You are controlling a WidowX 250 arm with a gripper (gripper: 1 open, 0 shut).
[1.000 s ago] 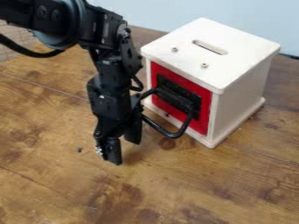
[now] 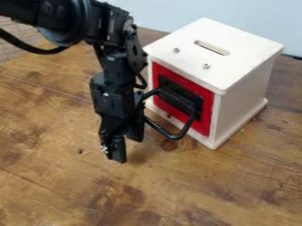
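My black gripper (image 2: 116, 148) points straight down, low over the wooden table at the middle left, just left of a white wooden box (image 2: 217, 55). The box's front has a red frame (image 2: 204, 116) round a black panel, with a black handle sticking out beside my arm. Whether the fingers are open or shut, or hold anything, I cannot tell from this view.
Bare wood (image 2: 224, 185) fills the foreground and the left side. A small dark speck (image 2: 80, 150) lies left of the fingertips. A pale wall stands behind the box.
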